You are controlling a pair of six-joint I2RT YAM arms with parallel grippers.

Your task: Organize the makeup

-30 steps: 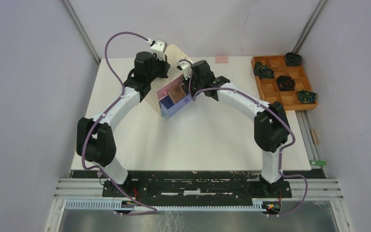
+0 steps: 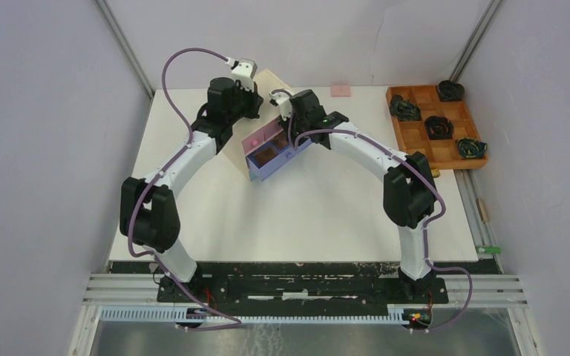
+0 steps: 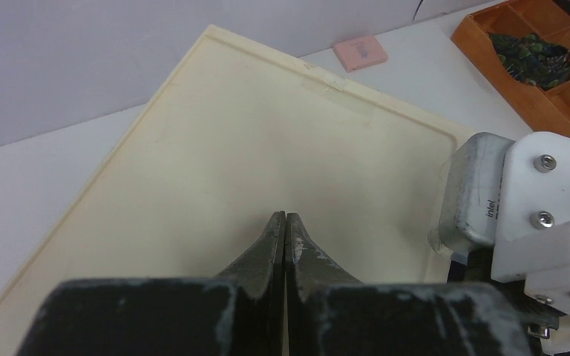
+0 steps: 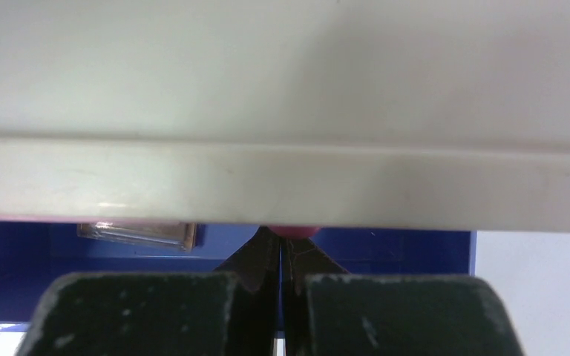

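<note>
A blue and pink makeup organizer point(image 2: 278, 159) stands at mid table, with small items in its compartments and a cream top above its pink drawers. My left gripper is shut at that cream top; whether anything is between its fingertips is hard to see. My right gripper is shut in front of the blue compartment, just under a pale edge point(image 4: 282, 185). A clear flat case point(image 4: 137, 234) lies inside at the left, and a pink round piece point(image 4: 293, 231) is partly hidden behind the fingertips.
A wooden divided tray point(image 2: 445, 156) with dark bundles stands at the right. A pink pad point(image 2: 340, 90) lies at the back edge. The front of the table is clear.
The brown flat piece in the organizer that stood raised now sits lower inside. My right arm has shifted slightly; the left arm is almost unmoved.
</note>
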